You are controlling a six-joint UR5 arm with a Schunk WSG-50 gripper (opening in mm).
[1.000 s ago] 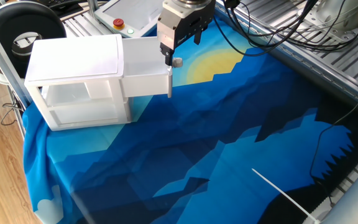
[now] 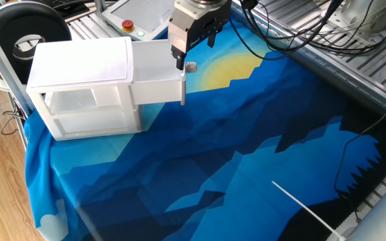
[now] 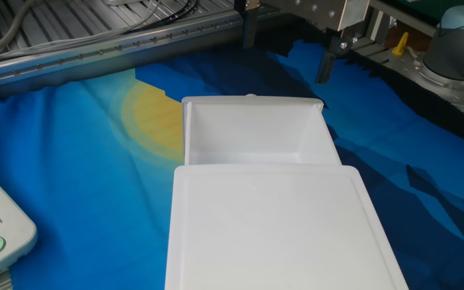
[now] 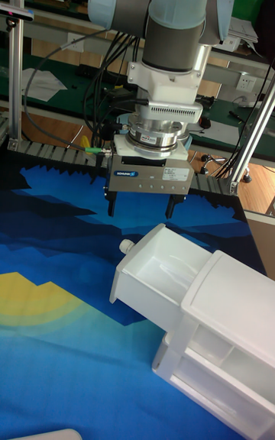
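Note:
A white two-tier drawer cabinet (image 2: 80, 63) stands on the blue patterned cloth. Its upper drawer (image 3: 252, 133) is pulled well out, and the part of its inside that shows is empty. A small round knob (image 4: 127, 246) sticks out from the drawer's front. My gripper (image 4: 140, 205) is open, its two black fingers (image 4: 170, 207) pointing down and wide apart with nothing between them. It hangs above and in front of the drawer's front, apart from it in the third exterior view. The cabinet's lower tier (image 2: 89, 120) appears closed.
A tablet-like control panel with a red button (image 2: 127, 25) lies behind the cabinet. Cables (image 2: 293, 47) run along the metal rail. A thin white stick (image 2: 303, 206) shows near the bottom right. Most of the cloth (image 2: 179, 167) is clear.
My gripper has shifted very slightly left in the first exterior view and remains open. The cabinet and its pulled-out drawer have not moved.

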